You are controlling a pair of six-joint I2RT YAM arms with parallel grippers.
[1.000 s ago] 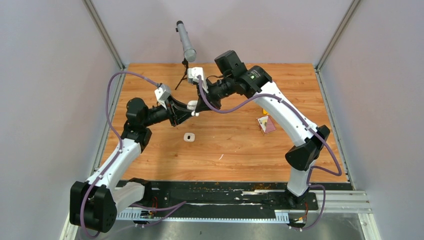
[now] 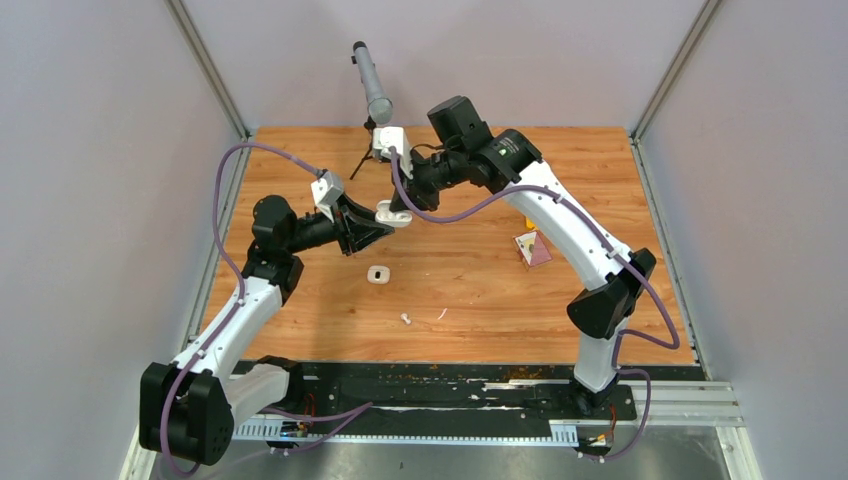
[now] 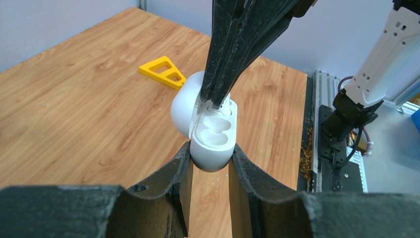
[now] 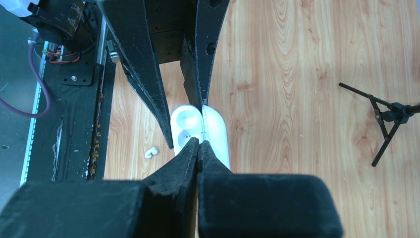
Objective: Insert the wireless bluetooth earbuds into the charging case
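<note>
My left gripper is shut on the white charging case (image 3: pixel 214 151), one finger on either side, held above the table. The case's lid (image 3: pixel 186 106) stands open. Rounded hollows show empty in the case's near end; the far part is partly covered by the right fingers. My right gripper is shut at the case, its tips over the hollows, with no earbud visible between them. One white earbud (image 2: pixel 405 318) lies loose on the table toward the front, and the right wrist view shows this earbud (image 4: pixel 151 152) too. No other earbud can be made out.
A small white square piece (image 2: pixel 379 274) and a thin white strip (image 2: pixel 442 313) lie on the table. A yellow triangle (image 3: pixel 163 72) and a patterned card (image 2: pixel 532 248) are to the right. The tripod (image 4: pixel 391 116) stands at the back. Front-right table is clear.
The earbud was at the right fingertips a second ago, and now lies on the table nearer the front. The right gripper has shifted slightly; the left arm looks still.
</note>
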